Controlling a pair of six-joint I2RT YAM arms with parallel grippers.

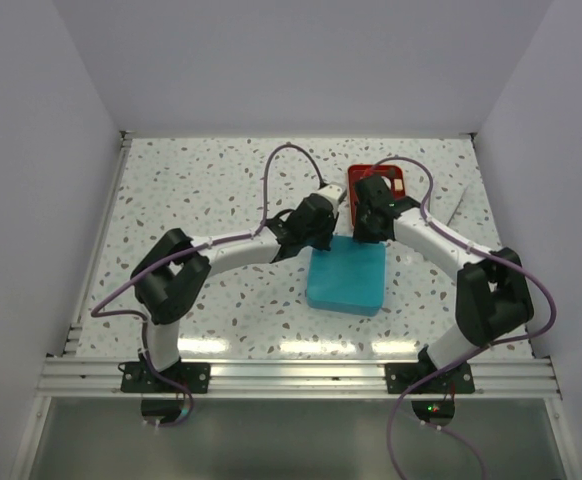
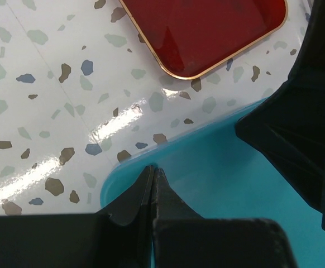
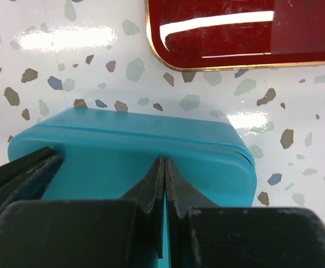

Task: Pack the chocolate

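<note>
A teal box (image 1: pixel 346 285) lies on the speckled table, its top face filling much of both wrist views. My left gripper is shut, its tips against the box near a far corner, with nothing visible between the fingers. My right gripper is also shut, its tips on the box along the same far edge, further right. A red gold-rimmed tray (image 3: pixel 235 33) lies behind the box; in the top view small pale items sit in it, partly hidden by the right arm.
A white flat object (image 1: pixel 451 205) lies at the right of the table. The left half and back left of the table (image 1: pixel 191 175) are clear. The two grippers are close together over the box.
</note>
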